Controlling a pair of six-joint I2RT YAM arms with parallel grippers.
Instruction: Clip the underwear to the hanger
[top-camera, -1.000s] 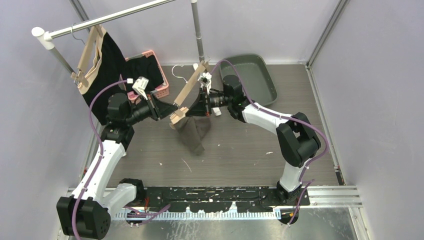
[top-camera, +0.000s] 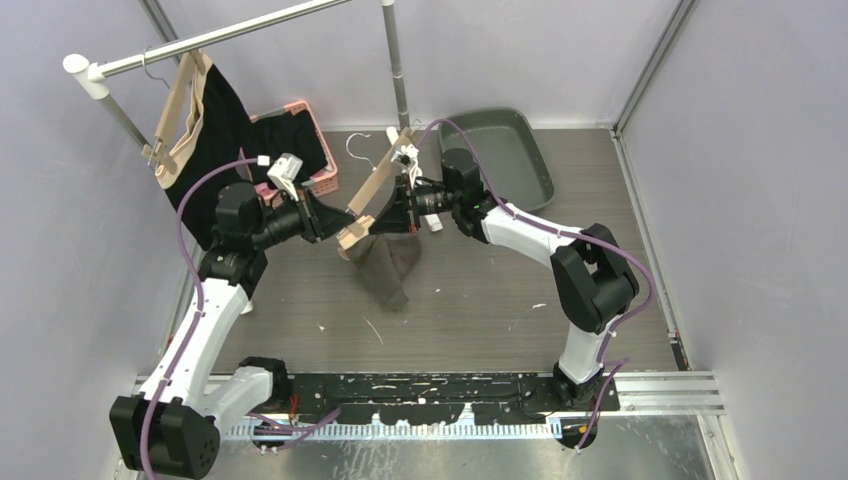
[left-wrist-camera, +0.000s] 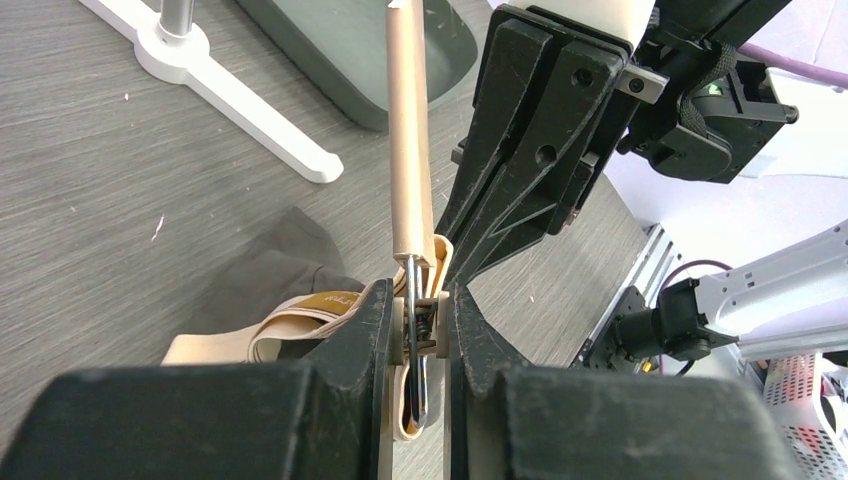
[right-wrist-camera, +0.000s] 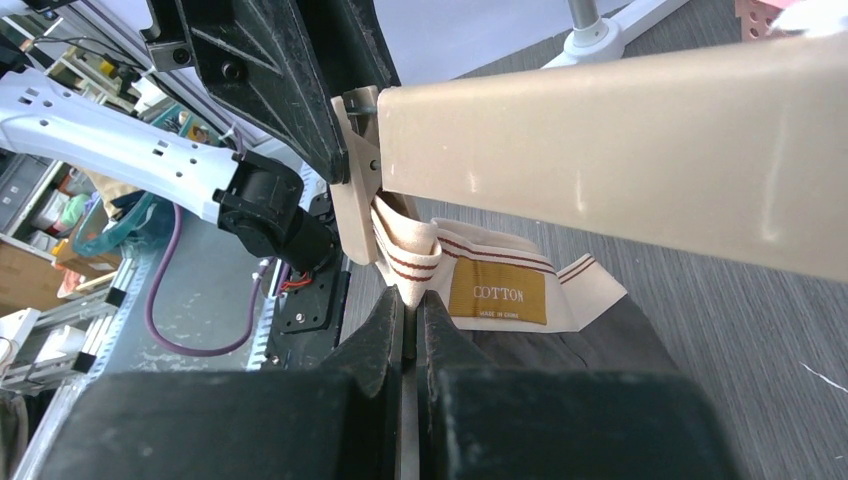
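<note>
A wooden hanger with metal clips hangs between my grippers. My left gripper has its fingers around the hanger's end clip, close on either side; how far they are closed is hard to see. My right gripper is shut on the cream striped waistband of the dark grey underwear, just below that clip. The waistband is folded at the clip; whether it lies inside the clip is unclear. A label reads COTTON.
A rack at the back left carries another hanger with a black garment. A pink basket with dark cloth and a green tray are at the back. The front floor is clear.
Both arms and the hanger have shifted very slightly; the grippers stay at the clip and waistband.
</note>
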